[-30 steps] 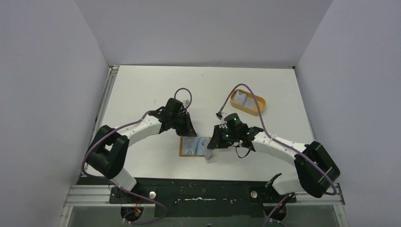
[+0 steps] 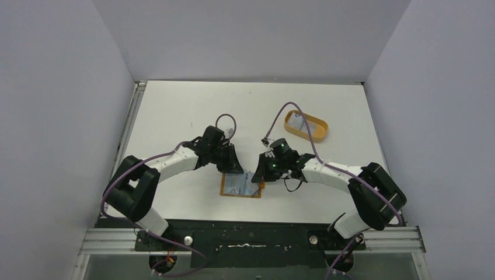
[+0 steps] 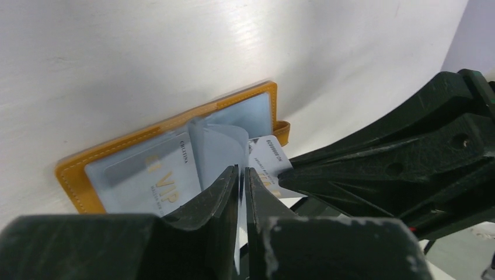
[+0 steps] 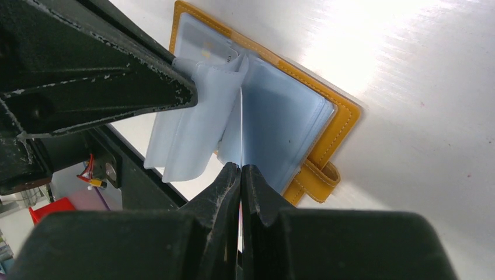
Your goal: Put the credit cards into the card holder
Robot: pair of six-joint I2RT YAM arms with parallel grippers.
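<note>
The tan card holder (image 2: 240,196) lies open on the table with its clear sleeves. Between the fingertips of my left gripper is a raised clear sleeve (image 3: 220,143), and these fingers are shut on it. A white card (image 3: 269,158) is gripped by my right gripper (image 2: 255,180), over the holder's right half. In the right wrist view this card (image 4: 241,128) appears edge-on above the shut right gripper, close beside the lifted sleeve. Whether its edge is inside a pocket, I cannot tell. Another card marked VIP (image 3: 166,185) rests in the holder's left part.
At the back right stands an orange tray (image 2: 321,135) with white cards in it. Both arms meet closely over the holder. The table (image 2: 192,105) is bare behind and to the left.
The right gripper has moved left with its card, onto the holder's right half. My left gripper has come slightly toward the front, and the sleeve by it now stands raised.
</note>
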